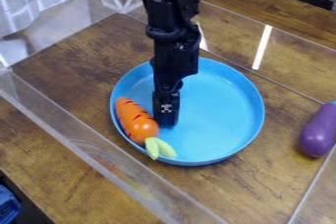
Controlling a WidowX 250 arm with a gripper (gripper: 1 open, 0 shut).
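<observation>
A black robot gripper [167,100] reaches down from the top into a blue bowl [230,120], its tips low near the bowl floor, just right of an orange toy carrot [137,120] with pale green leaves. The carrot lies at the bowl's left side. The gripper is seen edge-on, so its fingers are hard to tell apart; nothing clearly shows between them.
A purple eggplant toy [317,130] lies on the wooden table [66,66] at the right, outside the bowl. Clear plastic edges run along the left. The table behind and left of the bowl is clear.
</observation>
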